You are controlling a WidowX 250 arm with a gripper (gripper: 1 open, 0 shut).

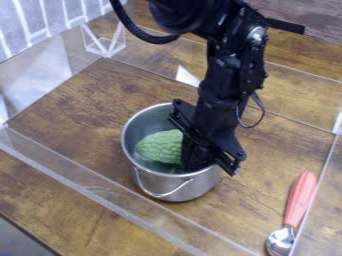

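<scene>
A stainless steel pot (171,182) with a wire handle stands on the wooden surface. A bumpy green cloth or sponge-like item (160,147) lies inside it, toward the left. My gripper (198,152) reaches down into the right part of the pot, beside the green item. Its fingertips are dark and partly hidden by the pot and the arm, so whether anything is between them cannot be seen.
A scoop with a pink handle (299,198) lies at the right. Clear plastic walls border the wooden surface (80,110). The left part of the surface is bare.
</scene>
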